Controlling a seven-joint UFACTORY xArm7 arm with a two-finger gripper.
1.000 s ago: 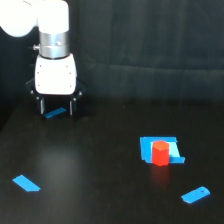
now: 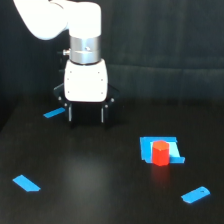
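Note:
A small red block (image 2: 160,153) stands at the right of the dark table, on a pale square patch (image 2: 173,149) edged with blue tape. At the upper left, well away from the block, my gripper (image 2: 86,115) points down below its white housing. Its two dark fingers (image 2: 70,113) stand apart, so it is open, and nothing shows between them.
Strips of blue tape mark the table: one at the front left (image 2: 26,184), another at the front right (image 2: 196,195), and a third at the back left (image 2: 54,113). Between gripper and block the surface looks bare. Dark curtain hangs behind.
My arm and gripper have moved right and a little lower in the view. The red block and the patch under it have stayed put.

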